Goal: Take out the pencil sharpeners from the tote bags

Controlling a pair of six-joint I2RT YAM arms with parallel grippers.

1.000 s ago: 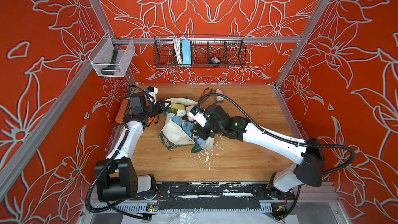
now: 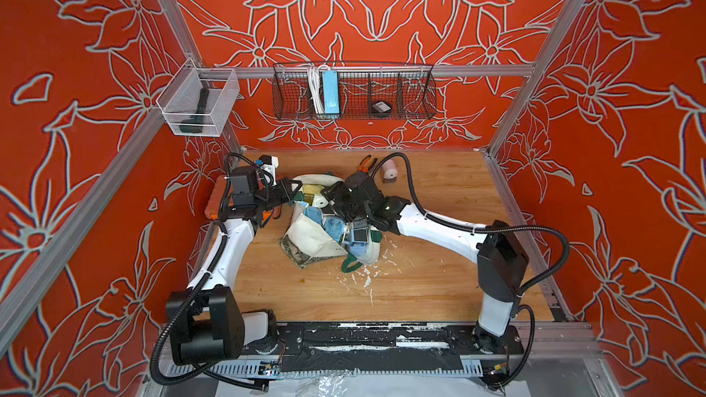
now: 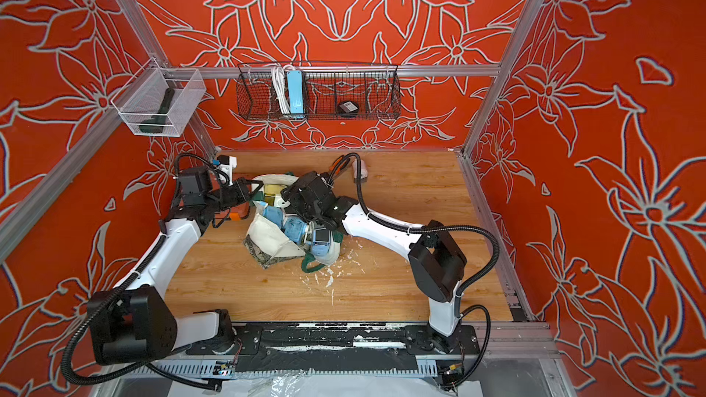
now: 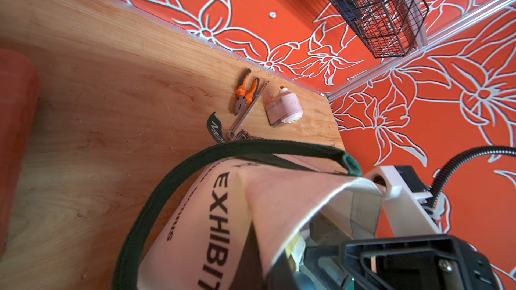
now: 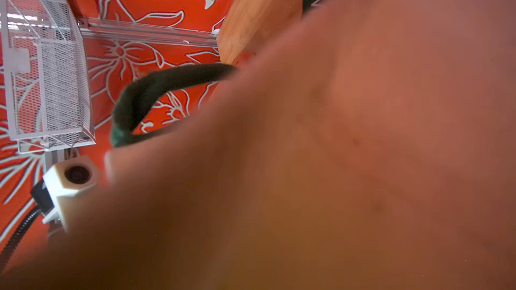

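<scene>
An open cream tote bag [image 2: 312, 235] with green straps holds blue plastic bottles and a yellow bottle with a white base [image 2: 314, 195] in the middle of the table. My left gripper [image 2: 292, 189] is at the bag's left rear edge, shut; in the left wrist view the printed cream bag [image 4: 215, 220] hides most of its fingertips. My right gripper [image 2: 331, 198] is over the bag's rear middle, open by what little shows; its wrist view is mostly blocked by blurred bag fabric [image 5: 322, 155]. I cannot make out a pencil sharpener.
Orange pliers [image 4: 242, 92], a wrench [image 4: 242, 115] and a pink bottle [image 4: 283, 107] lie behind the bag. An orange case [image 2: 217, 195] is at the left. Wire baskets [image 2: 397, 92] hang on the walls. The table's right side is clear.
My right gripper has moved from the front right of the bag back and left toward its rear middle. The left arm is nearly still.
</scene>
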